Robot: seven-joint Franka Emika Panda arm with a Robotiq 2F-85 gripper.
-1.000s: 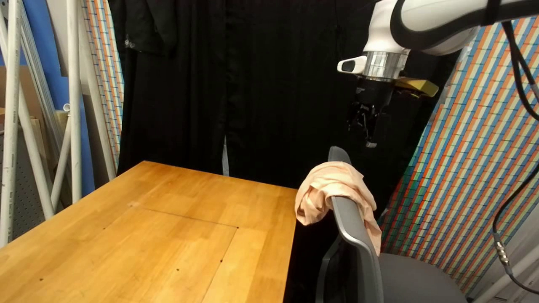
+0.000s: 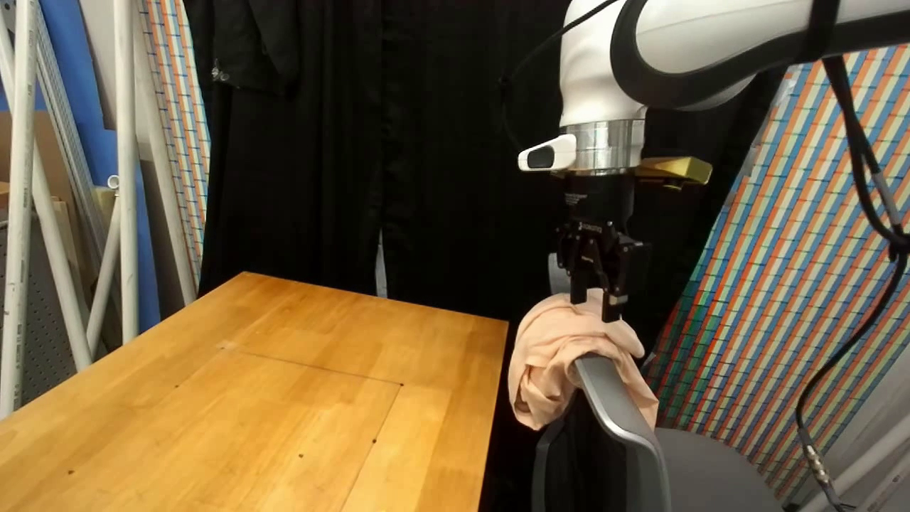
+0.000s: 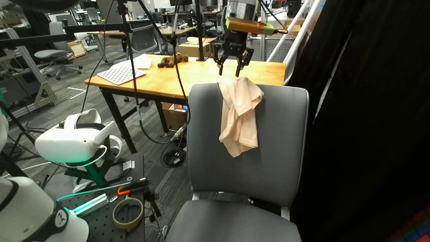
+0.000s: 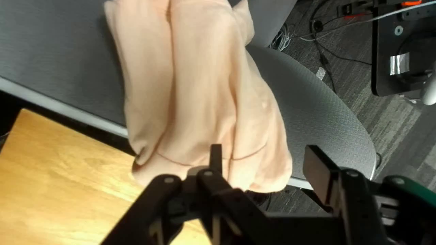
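A peach-coloured cloth (image 3: 240, 107) hangs draped over the top of a grey chair's backrest (image 3: 282, 133), with folds falling on both sides. Over the top edge is my gripper (image 3: 229, 73), pointing down with its fingers apart. In exterior view 1 the gripper (image 2: 596, 303) overlaps the upper part of the cloth (image 2: 546, 367); whether it touches cannot be told. The wrist view shows one finger (image 4: 215, 157) in front of the cloth (image 4: 200, 90) and the other off to its right. Nothing is visibly clamped between them.
A wooden table (image 2: 298, 384) stands close beside the chair, its near part bare. On its far part are a brown plush toy (image 3: 173, 60) and a white perforated sheet (image 3: 121, 74). A black curtain (image 3: 362, 121) hangs on the chair's other side.
My gripper has come down and to the left in exterior view 1, from well above the chair to the cloth. The chair and cloth have shifted slightly right and down.
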